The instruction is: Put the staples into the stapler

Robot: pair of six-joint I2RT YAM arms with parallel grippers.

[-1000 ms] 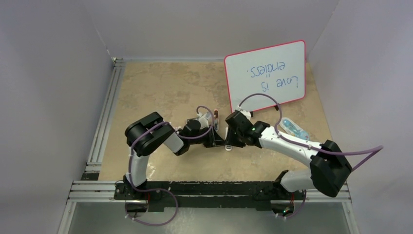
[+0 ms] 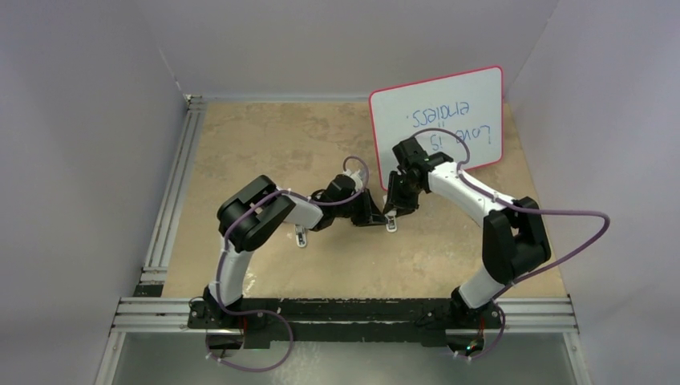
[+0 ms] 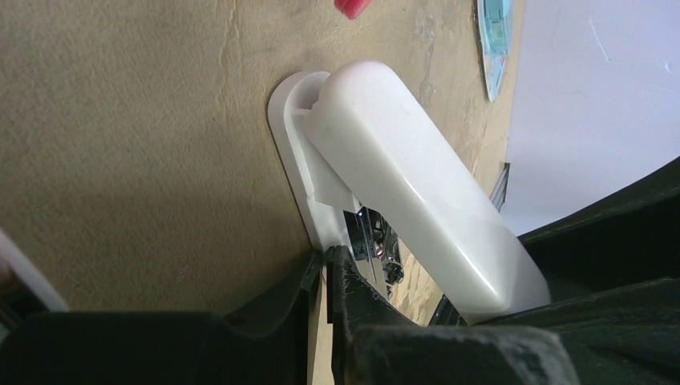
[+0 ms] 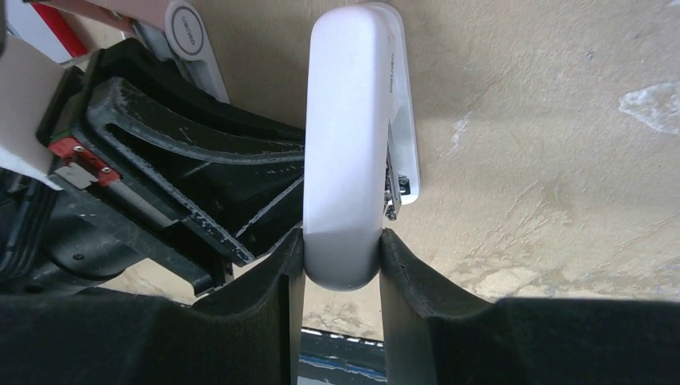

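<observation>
The white stapler (image 2: 391, 225) sits on the table between my two grippers. In the left wrist view its long upper arm (image 3: 425, 184) is tilted up from the base (image 3: 289, 136), with metal parts showing between them. My left gripper is shut at the edge of the base. From the other side, my right gripper is shut on the rounded end of the upper arm, one finger on each side. Whether staples lie in the channel is hidden.
A whiteboard (image 2: 473, 104) with writing stands behind the right arm. Another small grey and white object (image 2: 301, 236) lies under the left arm. A pale blue package (image 3: 497, 40) lies farther off. The table's front middle is clear.
Both grippers have shifted right and somewhat away from the front edge, with the stapler moving along between them. The right forearm now covers the blue package in the top view.
</observation>
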